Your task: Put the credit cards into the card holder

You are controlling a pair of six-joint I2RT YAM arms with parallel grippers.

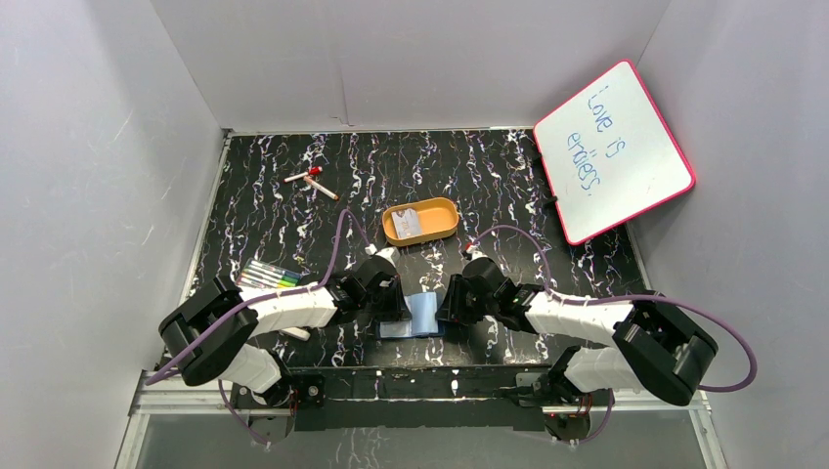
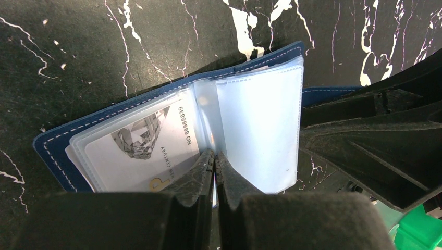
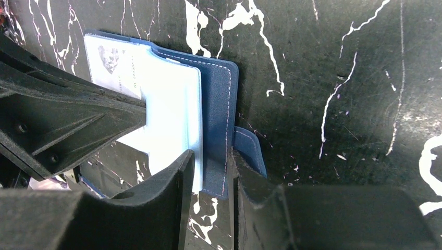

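The card holder (image 1: 424,318) lies open at the table's front, between the two arms. It has a dark blue stitched cover (image 3: 216,104) and clear sleeves. In the left wrist view a white card with a diamond print (image 2: 151,140) sits inside the left sleeve. My left gripper is shut with its tips against the sleeves near the fold; whether film is pinched there cannot be made out. My right gripper is shut on the blue cover at the holder's right side. White cards (image 1: 406,224) lie in the orange tray (image 1: 443,231).
Loose markers (image 1: 320,187) lie at the back left, and a marker set (image 1: 269,275) is by the left arm. A whiteboard (image 1: 616,151) leans at the back right. The table between tray and whiteboard is clear.
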